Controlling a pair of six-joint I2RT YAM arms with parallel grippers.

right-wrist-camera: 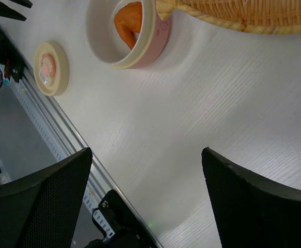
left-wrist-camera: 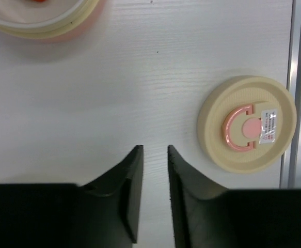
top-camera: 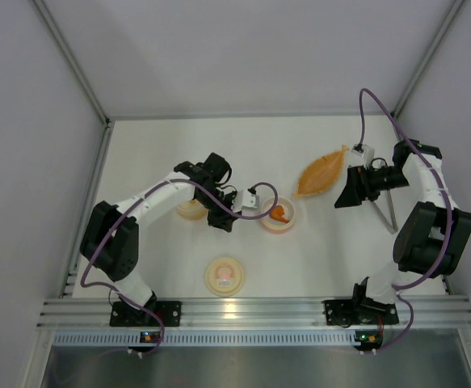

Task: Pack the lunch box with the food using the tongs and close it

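Note:
A pink-and-cream lunch box [top-camera: 278, 223] sits mid-table, holding an orange food piece [right-wrist-camera: 128, 20]. A cream lid [top-camera: 223, 283] with pink latch [left-wrist-camera: 231, 129] lies near the front edge. My left gripper [top-camera: 229, 222] is raised left of the box, part open, nothing between its fingers. Behind it, another cream round container [top-camera: 188, 212] is partly hidden by the arm. My right gripper [top-camera: 353, 187] stands open and empty at the right, near the woven leaf-shaped basket [top-camera: 319, 174].
Long thin items [top-camera: 384, 217] lie under the right arm. The table [top-camera: 219, 137] is clear at the back and front right. A metal rail runs along the front edge.

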